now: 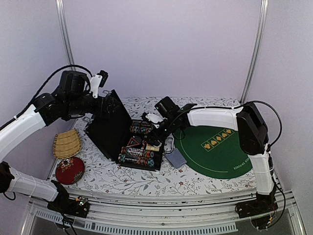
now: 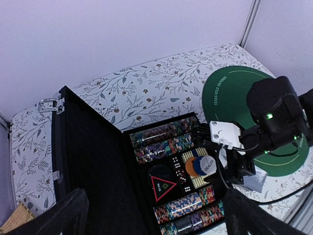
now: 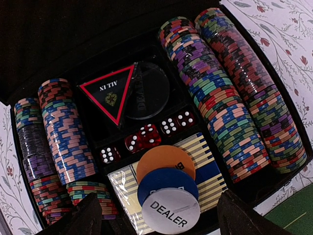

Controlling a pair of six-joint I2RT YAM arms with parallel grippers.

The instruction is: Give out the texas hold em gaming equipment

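Note:
An open black case [image 1: 108, 127] holds rows of chips [image 3: 228, 132], a red-edged ALL IN triangle [image 3: 110, 93], dice [image 3: 142, 138], cards [image 3: 120, 191] and stacked dealer buttons with a white DEALER [image 3: 170, 211] on top. My right gripper [image 1: 155, 134] hangs over the case's middle, its fingertips apart at either side of the DEALER button in the right wrist view, with nothing visibly held. My left gripper [image 1: 105, 105] hangs open near the case's raised lid; its fingertips frame the lid and chips from above in the left wrist view.
The green round poker mat [image 1: 215, 161] lies to the right, with a grey-blue item [image 1: 175, 157] between it and the case. A woven basket [image 1: 67, 144] and red round cushion [image 1: 69, 171] sit at left. The table behind the case is clear.

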